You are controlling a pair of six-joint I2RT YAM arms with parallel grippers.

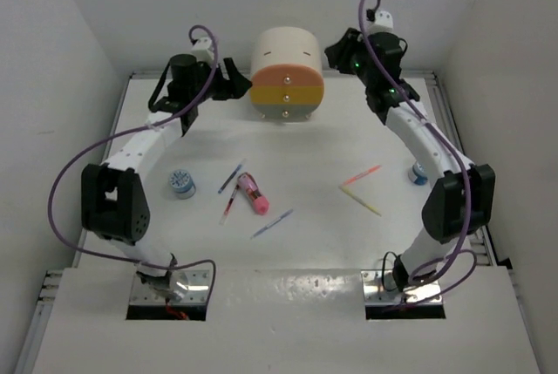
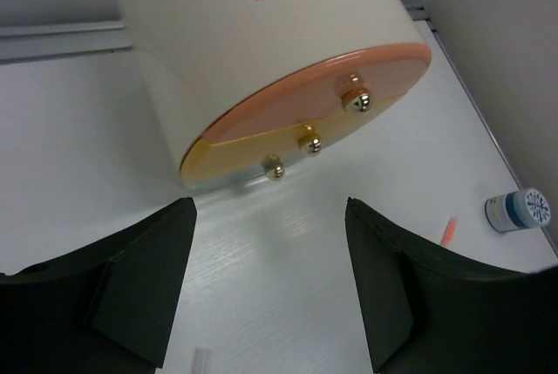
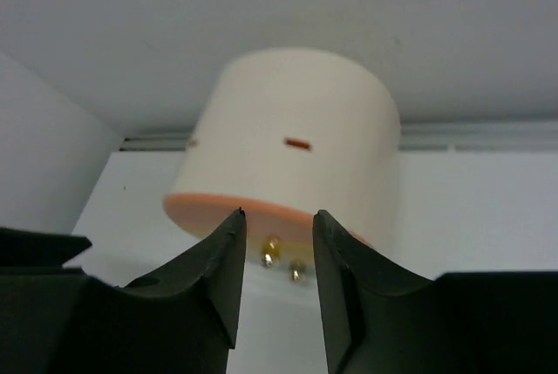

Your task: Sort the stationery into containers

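A white drum-shaped drawer box (image 1: 286,47) with orange, yellow and grey drawer fronts and round knobs stands at the back centre. My left gripper (image 1: 237,78) is open at its left, facing the fronts in the left wrist view. My right gripper (image 1: 340,51) is raised at its right; its fingertips are close together in the right wrist view, and I cannot see anything between them. On the table lie a pink pencil case (image 1: 251,191), blue pens (image 1: 272,223), a red pen (image 1: 230,204), an orange pen (image 1: 362,174) and a yellow pen (image 1: 360,200).
A blue cylindrical container (image 1: 182,183) stands at the left; another (image 1: 418,173) is at the right, also in the left wrist view (image 2: 516,210). The table's centre between box and pens is clear. Walls bound the back and sides.
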